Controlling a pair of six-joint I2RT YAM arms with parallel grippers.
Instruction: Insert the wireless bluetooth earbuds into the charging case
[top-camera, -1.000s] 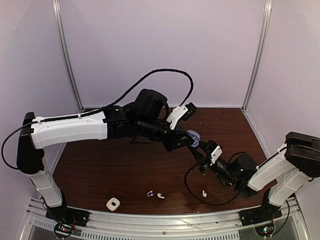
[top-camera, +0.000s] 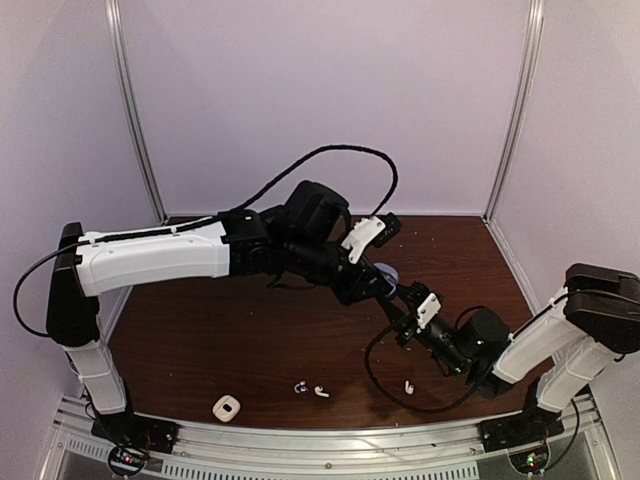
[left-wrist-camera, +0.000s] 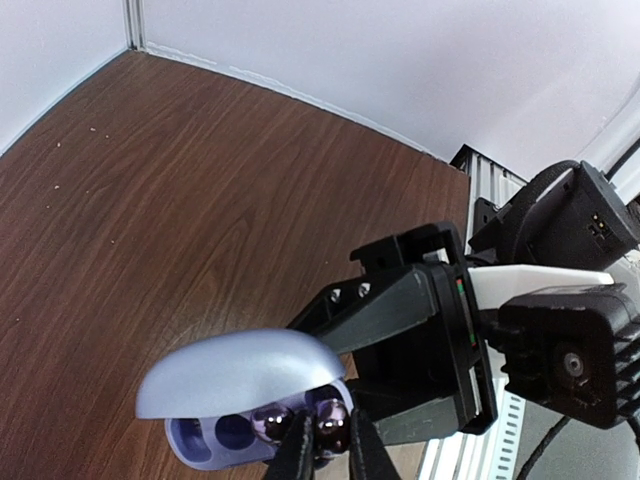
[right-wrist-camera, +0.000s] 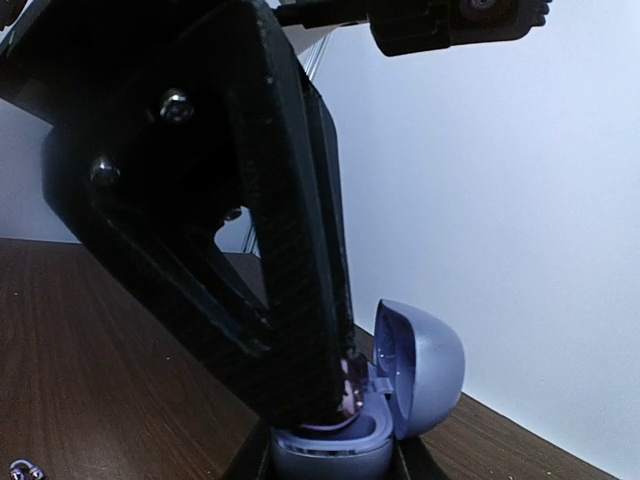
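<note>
The light-purple charging case (left-wrist-camera: 240, 370) is held upright with its lid open, my right gripper shut on its body from below. My left gripper is shut on a shiny purple earbud (left-wrist-camera: 332, 425) at the case's cavity; whether it is seated cannot be told. Another shiny round piece (left-wrist-camera: 272, 422) shows inside the case beside it. In the right wrist view the left gripper's black fingers come down over the case, hiding part of it. In the top view both grippers meet over the right middle of the table.
On the table's front lie a white case (top-camera: 226, 408), a small purple pair of pieces (top-camera: 301, 387), and white earbuds (top-camera: 320, 391). The back and left of the wooden table are clear.
My left arm has shifted slightly to the right, toward the case and my right gripper. The right arm is almost unchanged.
</note>
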